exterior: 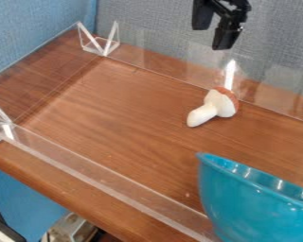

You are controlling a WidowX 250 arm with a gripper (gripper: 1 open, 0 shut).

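High at the top right of the view hangs my black gripper (218, 28), open, with nothing visible between its fingers. Below it on the wooden surface (116, 123) lies a white mushroom-shaped object (211, 109) with an orange-red band, toward the back right and well apart from the gripper. A teal bowl (249, 198) fills the lower right corner.
Clear plastic walls border the wooden surface, with white corner brackets (98, 43) at the back left and at the left edge. The middle and left of the surface are bare. Blue-grey padding stands behind.
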